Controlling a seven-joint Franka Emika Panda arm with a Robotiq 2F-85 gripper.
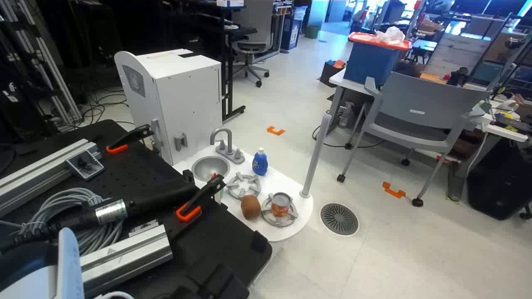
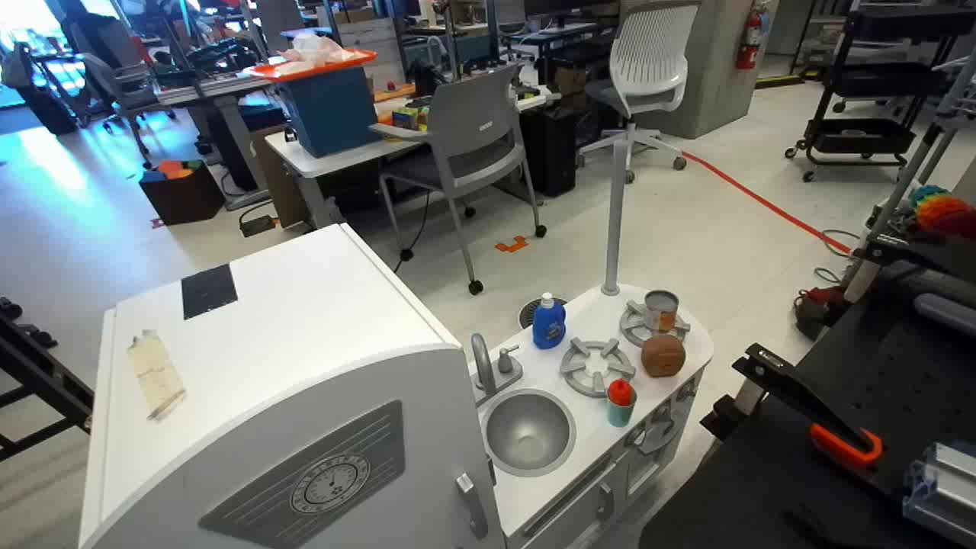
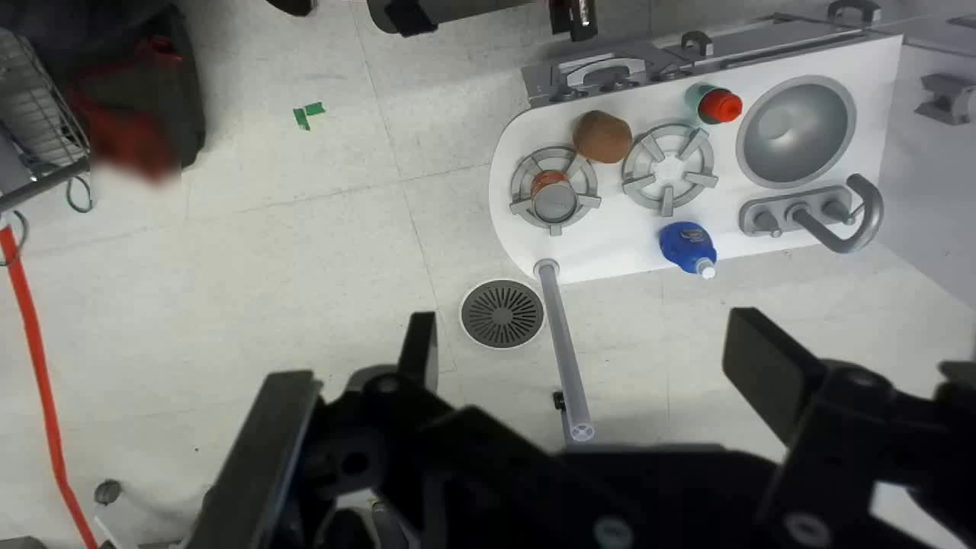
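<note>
In the wrist view my gripper is open, its dark fingers spread wide with nothing between them. It hangs high above the floor and the toy kitchen counter [image 2: 585, 462]; neither exterior view shows the gripper. On the counter, a can with an orange label [image 3: 553, 197] rests on one grey burner [image 3: 578, 212]. A brown rounded object [image 2: 662, 356] sits beside it. The other burner [image 3: 660, 200] is bare. Near its edge stands a teal cup [image 2: 619, 415] with a red item [image 2: 621, 393] in it. A blue bottle [image 2: 549, 325] is upright along the opposite edge.
The sink [image 3: 796, 128] looks empty, with a grey faucet [image 1: 229, 142] beside it. A tall grey post [image 1: 316, 154] rises from the counter's end. The white cabinet [image 1: 187, 97] stands past the sink. A black table [image 1: 214, 254] with clamps borders the counter.
</note>
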